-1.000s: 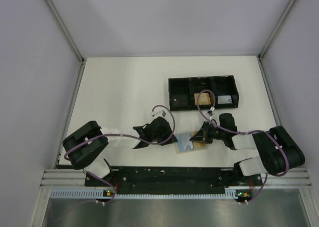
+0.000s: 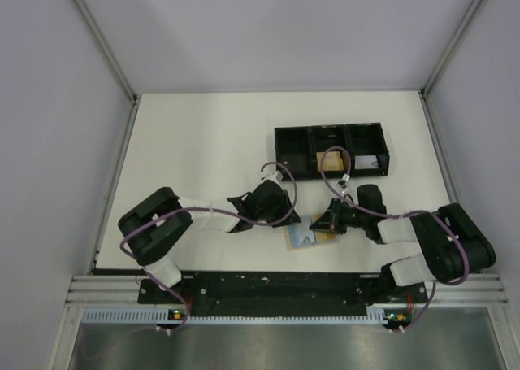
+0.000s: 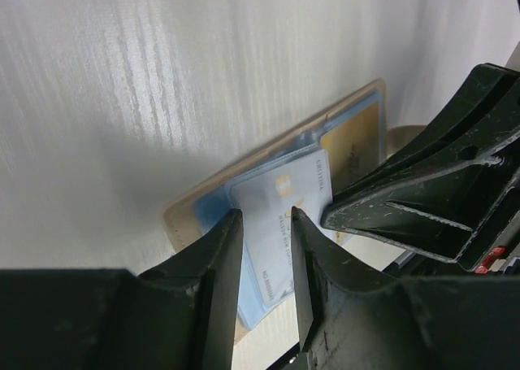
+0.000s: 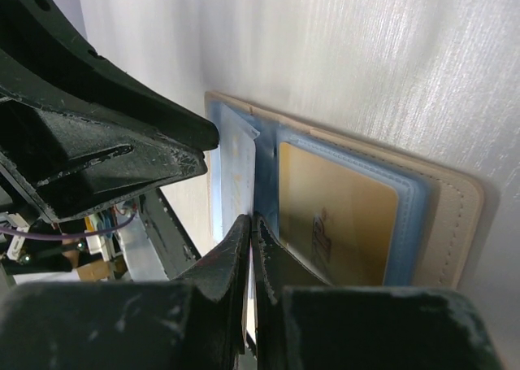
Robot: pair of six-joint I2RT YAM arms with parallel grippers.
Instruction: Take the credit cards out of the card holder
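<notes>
The card holder [image 2: 308, 232] lies flat at the table's front middle, with tan backing and blue sleeves; a tan card [image 4: 333, 207] sits in one pocket. A white card is at the blue sleeve, its edge lifted in the right wrist view. My left gripper [image 2: 289, 215] is at the holder's left end, part open as far as shows, its fingertips [image 3: 301, 232] over the white card. My right gripper [image 2: 321, 225] is shut at the white card's edge; whether it grips the card is unclear.
A black three-compartment box [image 2: 296, 152] stands behind the holder, with cards in two compartments. The table [image 2: 203, 134] is clear at the back left. The front edge is close below the holder.
My left gripper has moved right and toward the back since about a second ago and turned slightly, now beside the holder's upper left. The right gripper looks unchanged.
</notes>
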